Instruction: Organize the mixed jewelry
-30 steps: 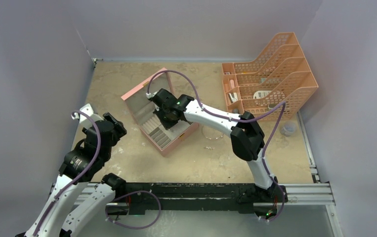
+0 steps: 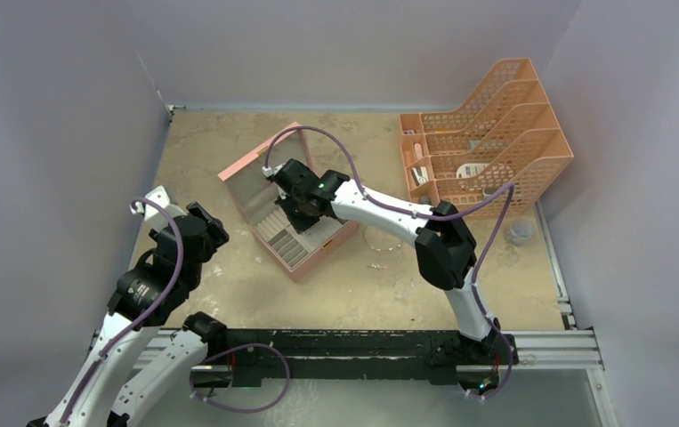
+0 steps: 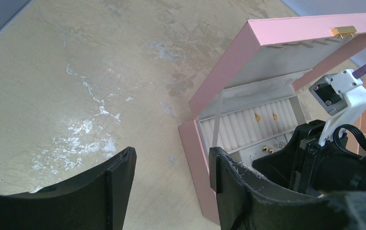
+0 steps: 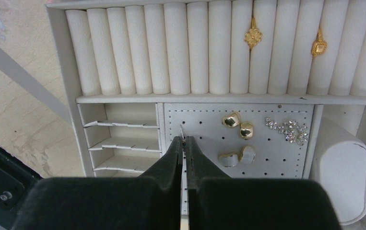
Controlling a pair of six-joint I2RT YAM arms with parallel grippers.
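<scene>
An open pink jewelry box (image 2: 316, 260) stands left of the table's middle. In the right wrist view two gold rings, one a flower ring (image 4: 253, 37) and the other a square-topped ring (image 4: 319, 47), sit between white rolls. Gold studs (image 4: 230, 120), silvery half-hoops (image 4: 228, 159) and a sparkling cluster (image 4: 291, 130) rest on the perforated panel (image 4: 272, 108). Over that panel, my right gripper is shut on a tiny silvery piece with a thin pin pointing up, probably an earring. My left gripper is open and empty, left of the box.
A bracelet or chain (image 2: 383, 247) and small gold pieces (image 2: 376, 266) lie right of the box. An orange compartment rack (image 2: 545, 165) fills the back right, beside a clear cup (image 2: 520, 233). Front table space is bare.
</scene>
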